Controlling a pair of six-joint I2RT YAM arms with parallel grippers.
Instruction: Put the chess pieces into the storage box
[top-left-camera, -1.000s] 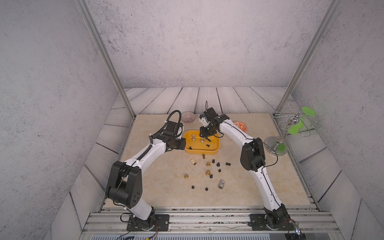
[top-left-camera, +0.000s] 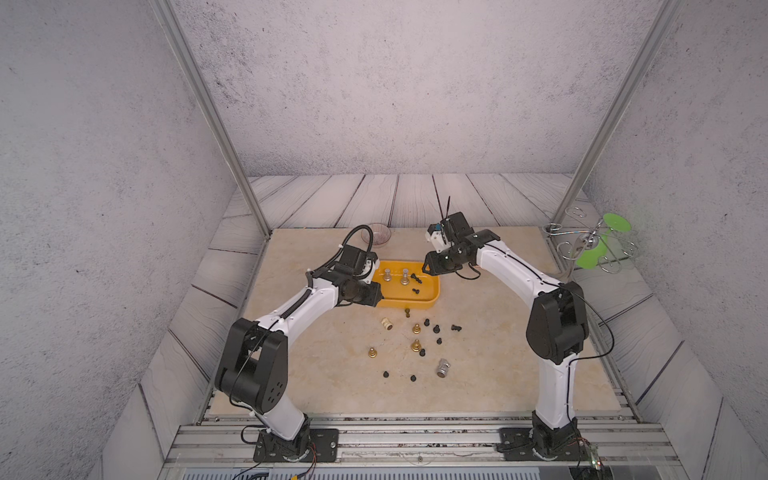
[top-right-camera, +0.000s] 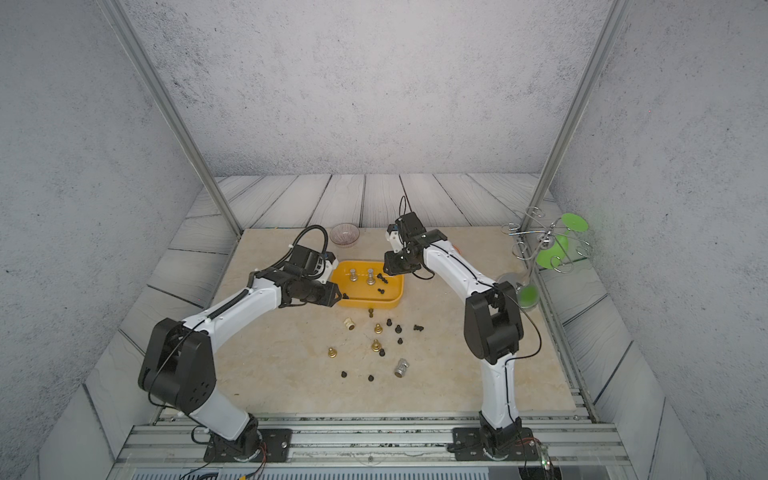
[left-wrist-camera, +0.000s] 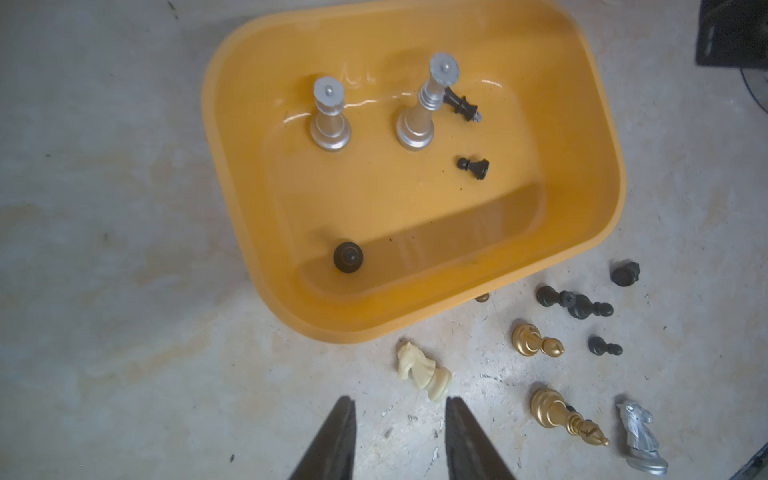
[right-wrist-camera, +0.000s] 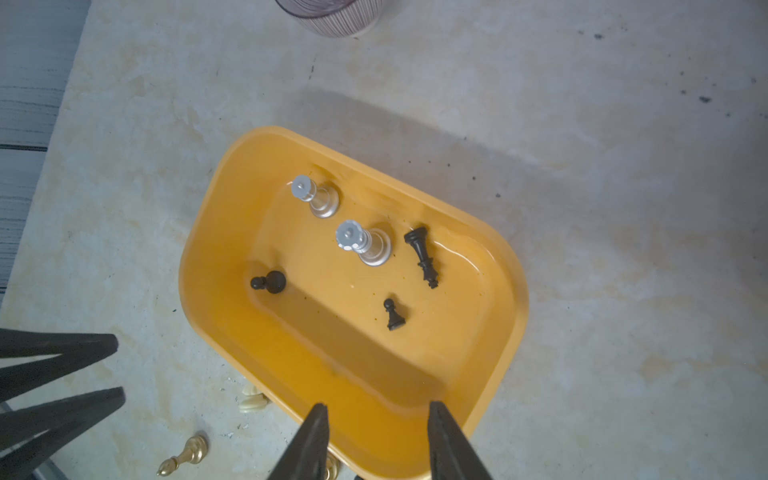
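Note:
The yellow box (left-wrist-camera: 400, 192) holds two silver rooks (left-wrist-camera: 416, 120) standing and several black pieces, among them a lying black piece (right-wrist-camera: 420, 256). Loose pieces lie on the table in front: a cream knight (left-wrist-camera: 420, 368), gold pieces (left-wrist-camera: 560, 412), black pawns (left-wrist-camera: 604, 345) and a silver knight (left-wrist-camera: 640, 436). My left gripper hangs over the box's near-left side, above the cream knight in its wrist view, fingers apart and empty. My right gripper is open and empty over the box's right part.
A pink bowl (top-left-camera: 376, 232) stands at the back of the table. A metal stand with green discs (top-right-camera: 550, 256) is at the right. The table's left side is mostly clear.
My right arm has moved rightward and up, away from the box's middle. My left arm has shifted slightly right and lower in the top left view.

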